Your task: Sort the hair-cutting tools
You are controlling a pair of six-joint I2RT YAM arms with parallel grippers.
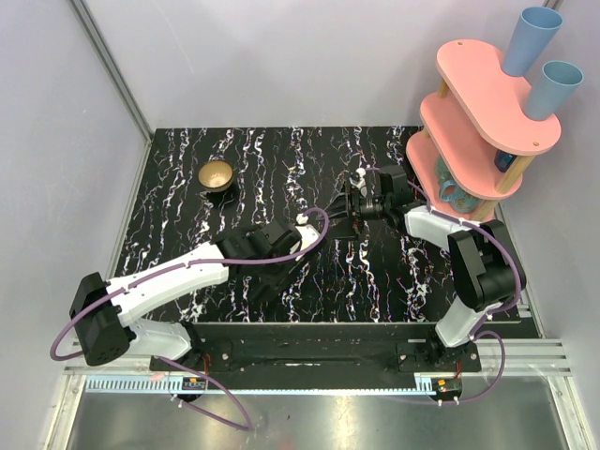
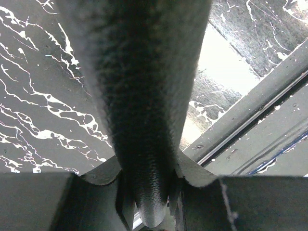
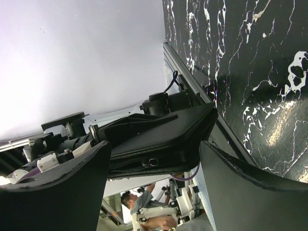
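A black leather-textured case [image 2: 139,96] rises from between the fingers of my left gripper, which is shut on it. In the right wrist view the same case [image 3: 168,137], with a zipper along its edge, is held off the table. My right gripper is open, its two fingers apart and facing the near side of the case, one towards each end. From above, both gripper ends meet near mid-table, and the case is hard to make out among the dark parts there. Whether the right fingers touch it I cannot tell.
A gold-topped dark container [image 1: 217,175] stands at the back left of the black marbled table [image 1: 281,155]. At the right, a pink tiered shelf [image 1: 487,94] bears blue cups [image 1: 553,90] and teal items. The table's back middle is clear.
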